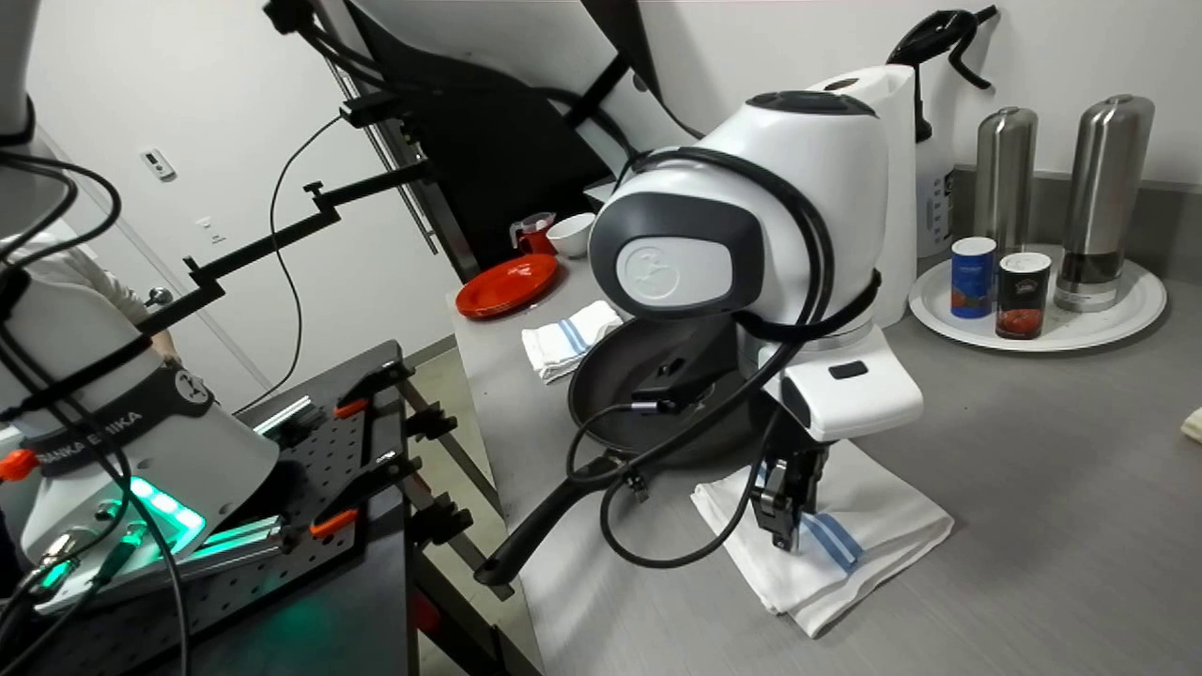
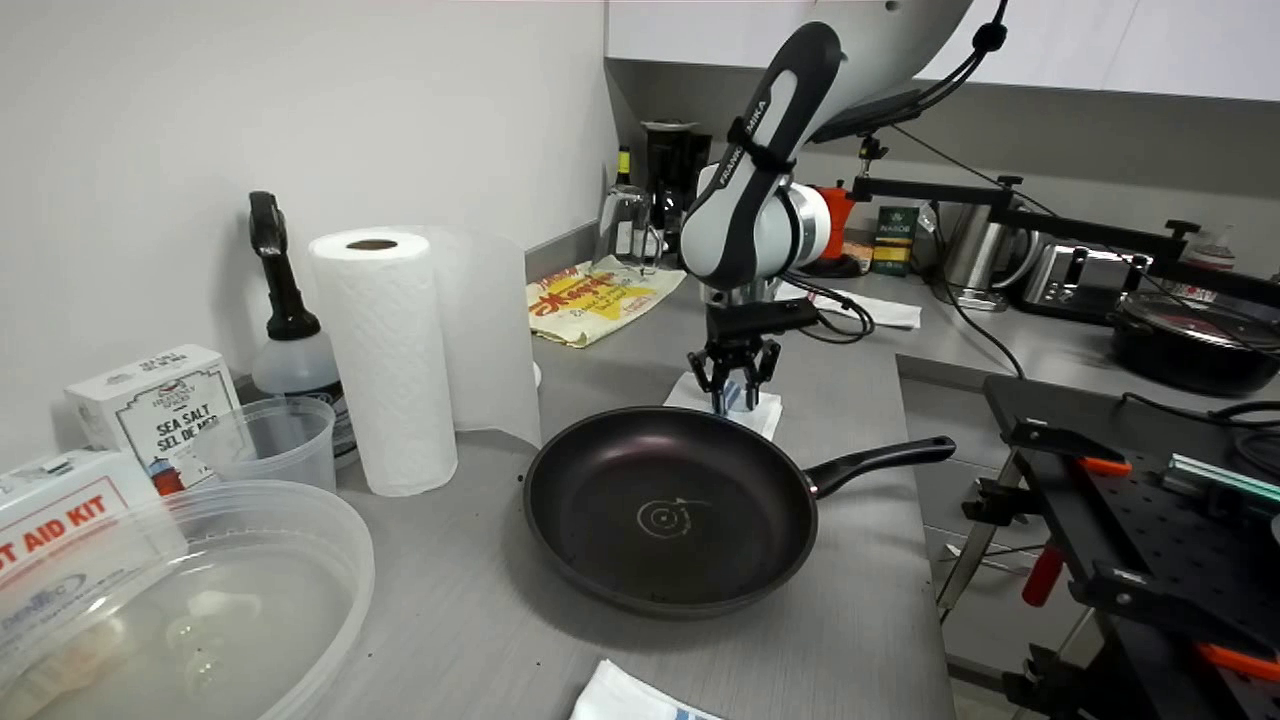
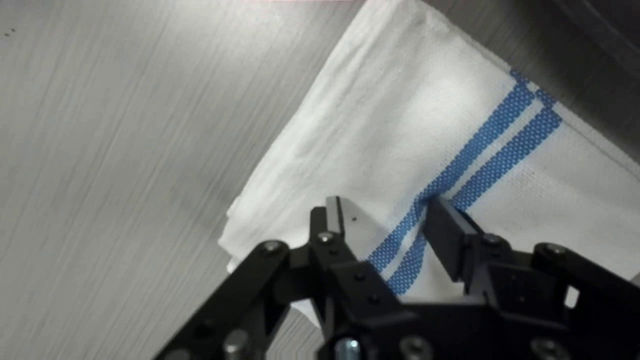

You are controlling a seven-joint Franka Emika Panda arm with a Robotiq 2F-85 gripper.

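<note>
A folded white towel with blue stripes (image 3: 384,138) lies on the counter, filling much of the wrist view. My gripper points down at it with its fingers apart, one on each side of part of the stripes. The cloth is creased beside the right finger (image 3: 447,237); whether that fingertip touches it I cannot tell. From the first exterior side, the gripper (image 1: 785,539) is low over the towel (image 1: 885,530). In the second exterior view the black frying pan (image 2: 672,516) stands in front of the gripper (image 2: 735,402) and partly hides the towel (image 2: 762,414).
The pan's handle (image 1: 547,524) reaches toward the counter edge. Another striped towel (image 1: 569,338) lies beyond the pan. A paper towel roll (image 2: 384,360) stands by the wall, and a white plate (image 1: 1138,315) carries shakers and mills. Right of the towel the counter (image 1: 1059,484) is bare.
</note>
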